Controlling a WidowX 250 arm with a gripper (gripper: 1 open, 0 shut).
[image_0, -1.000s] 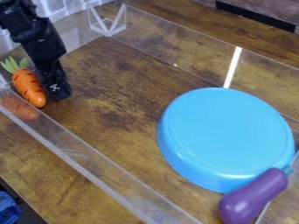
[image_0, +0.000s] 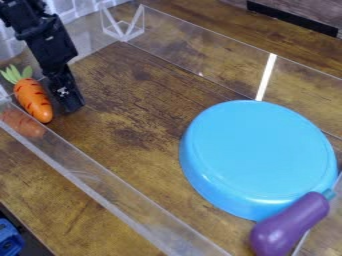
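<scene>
An orange toy carrot (image_0: 34, 98) with green leaves lies at the left edge, along the inside of a clear plastic wall. My black gripper (image_0: 55, 92) is down just beside it, at its upper right. I cannot tell whether the fingers are open or shut, or whether they touch the carrot.
A large blue round dish (image_0: 254, 152) fills the right middle, with a purple eggplant (image_0: 287, 225) at its lower right. Clear plastic walls (image_0: 120, 195) border the wooden floor (image_0: 154, 120), whose centre is clear. A blue object (image_0: 7, 238) sits at the lower left, outside the wall.
</scene>
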